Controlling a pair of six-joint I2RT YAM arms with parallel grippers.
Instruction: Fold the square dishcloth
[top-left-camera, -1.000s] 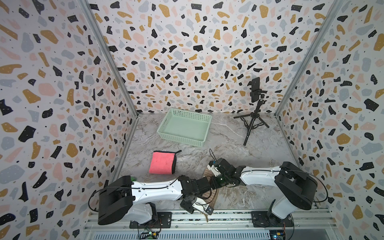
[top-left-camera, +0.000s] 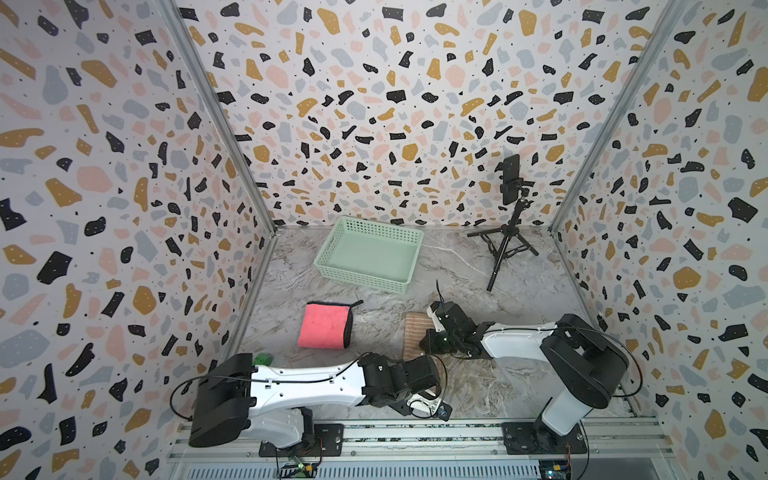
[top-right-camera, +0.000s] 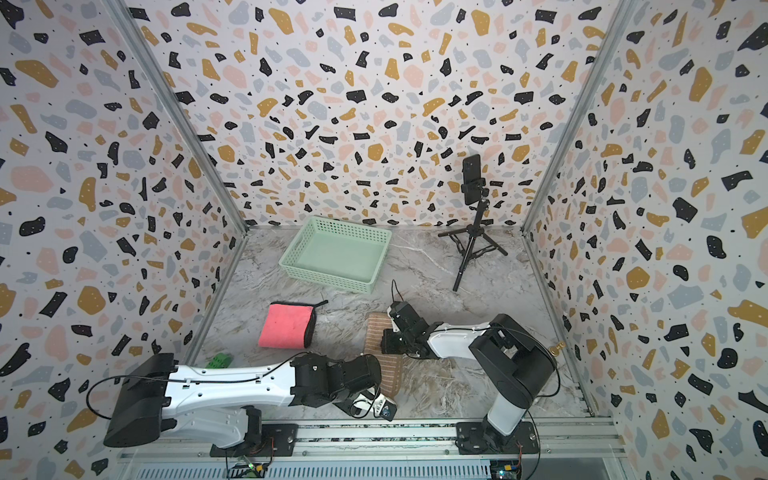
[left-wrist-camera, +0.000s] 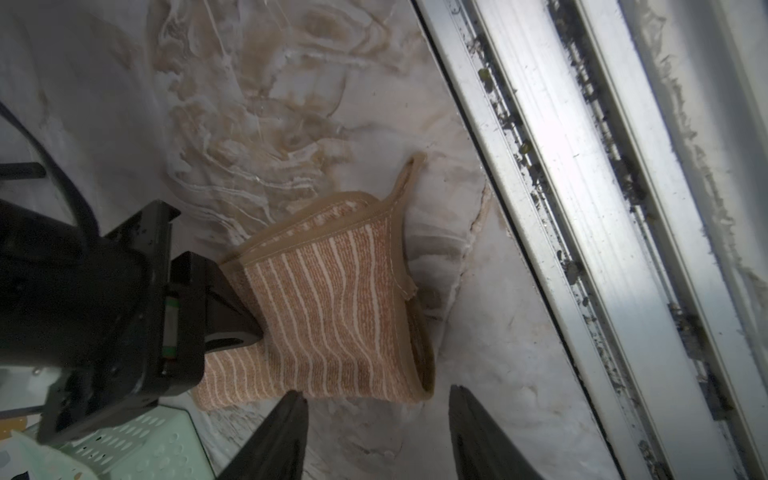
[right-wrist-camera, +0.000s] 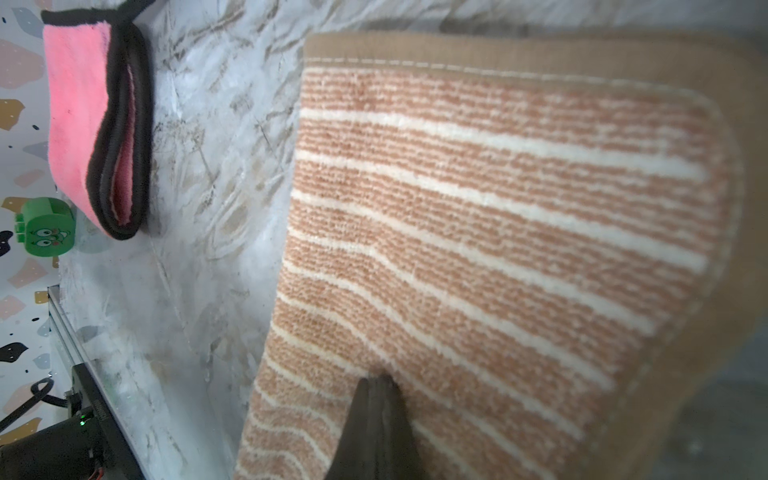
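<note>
The brown dishcloth with pale stripes lies on the marble tabletop. In the left wrist view its near end is creased, with one corner standing up and the edge layers apart. My left gripper is open above that end, nothing between its fingers. In the right wrist view the far part of the cloth lies fairly flat, with a few ripples. My right gripper is shut, its tips down at the cloth's surface; no fold of cloth shows between them. Both arms hide parts of the cloth from above.
A pink folded cloth with dark edging lies to the left. Behind it stands an empty green basket, and a black tripod is at the back right. A metal rail runs along the front edge.
My right gripper has moved back, away from the front edge. The cloth has shifted back too and now lies straighter, its corner off the front rail. My left gripper has moved slightly right.
</note>
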